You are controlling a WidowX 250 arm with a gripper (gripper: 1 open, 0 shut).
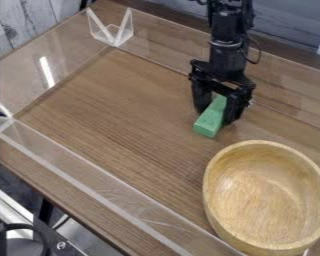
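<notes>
The black robot gripper reaches down from the top of the view to the middle right of the wooden table. Its fingers are around a green oblong object, whose lower part sticks out toward the front while its upper part is hidden by the gripper. Whether the fingers are shut on it cannot be told.
A large light wooden bowl stands at the front right. A clear plastic piece sits at the back left corner. The left and middle of the table are clear. Clear strips run along the left edge.
</notes>
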